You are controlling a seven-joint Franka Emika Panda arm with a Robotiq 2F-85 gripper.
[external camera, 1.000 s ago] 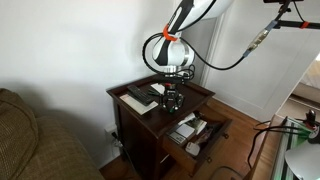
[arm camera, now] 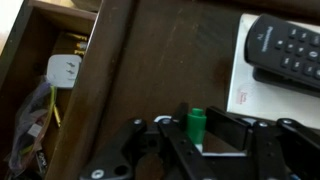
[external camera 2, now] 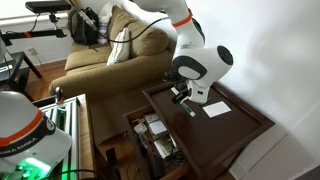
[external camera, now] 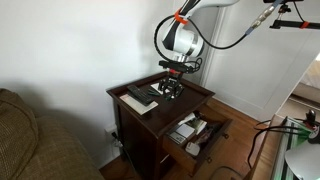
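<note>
A slim item with a green end (arm camera: 196,124), perhaps a marker, stands between the fingers of my gripper in the wrist view. Whether both fingers press on it does not show. From the side, the gripper (external camera 2: 181,93) is low over the dark cabinet top (external camera 2: 212,130), and a pale thin piece (external camera 2: 188,108) shows just below it. In the other exterior view the gripper (external camera: 172,87) hides much of that spot. A black remote (arm camera: 285,50) rests on a white sheet (arm camera: 243,86) to the right in the wrist view.
An open drawer (external camera: 203,143) holding several small items juts from the cabinet front. Another white sheet (external camera: 136,103) lies at the left of the top. A wall runs behind the cabinet, and a brown couch (external camera: 35,140) stands to the left.
The arm has shifted right and slightly up in exterior view 1, the gripper now a little farther back over the cabinet top. Since about a second ago it has moved a little.
</note>
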